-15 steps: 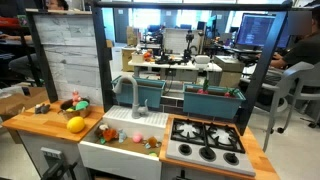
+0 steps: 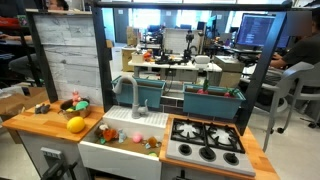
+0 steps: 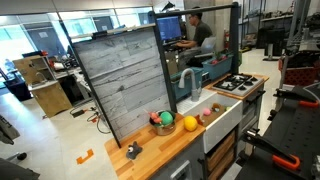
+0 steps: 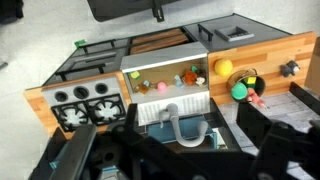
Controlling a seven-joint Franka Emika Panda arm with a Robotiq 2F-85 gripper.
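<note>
High over the toy kitchen, my gripper is open, its two dark fingers spread wide with nothing between them. The counter far below shows upside down in the wrist view. A white sink (image 4: 150, 110) holds several small coloured toys, among them a pink one (image 4: 161, 87). On the wooden counter beside the sink rests a yellow fruit (image 2: 76, 125). Behind it, a brown bowl (image 3: 164, 128) carries a green and a pink item. At the counter's other end sits a stove (image 2: 208, 142) with black grates, bare of pots.
A grey faucet (image 2: 135, 93) rises behind the sink. Teal baskets (image 2: 212, 104) hang along the back, one with red and green contents. A dark frame and a grey plank panel (image 3: 128, 92) stand behind the counter. A small grey toy lies at its far left.
</note>
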